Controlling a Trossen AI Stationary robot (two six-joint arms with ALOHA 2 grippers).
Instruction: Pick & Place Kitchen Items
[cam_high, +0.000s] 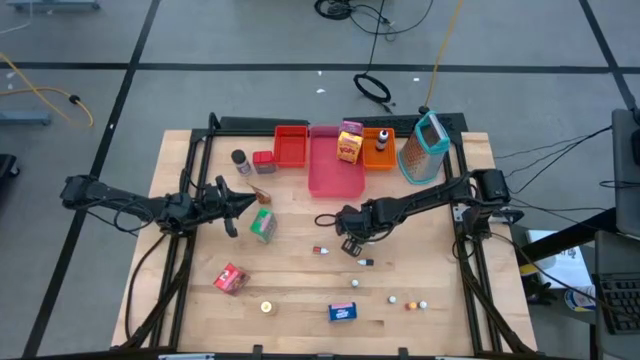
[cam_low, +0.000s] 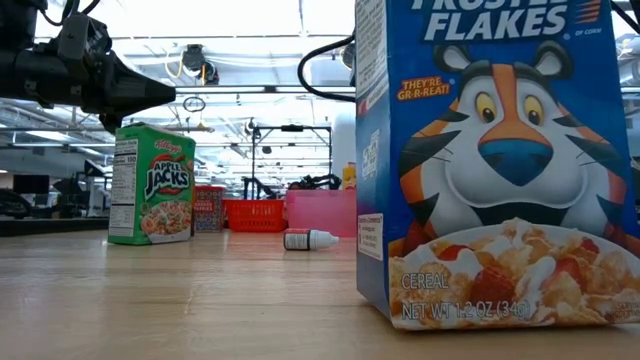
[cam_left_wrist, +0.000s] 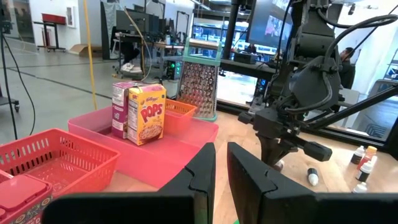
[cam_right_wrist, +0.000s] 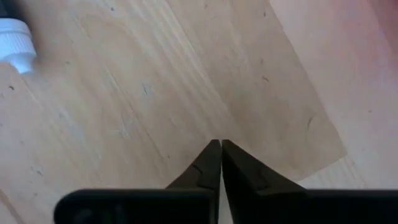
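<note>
My right gripper is shut, and no item shows between its fingers over the bare wood. A small bottle with a red label and white cap (cam_high: 320, 250) lies on the table, left of that gripper in the high view; the right wrist view does not show it. In the low view the same bottle (cam_low: 310, 239) lies on its side. Another small dark bottle with a white cap (cam_right_wrist: 17, 43) lies at the wrist view's left edge. My left gripper stands slightly open and empty, above and left of the green cereal box (cam_high: 263, 224).
A pink bin (cam_high: 336, 185) holding cereal boxes (cam_high: 349, 147) stands at the back, between a red basket (cam_high: 291, 146) and an orange basket (cam_high: 380, 149). A grater (cam_high: 424, 148) is at right. A blue cereal box (cam_high: 342, 312) and several small items occupy the front.
</note>
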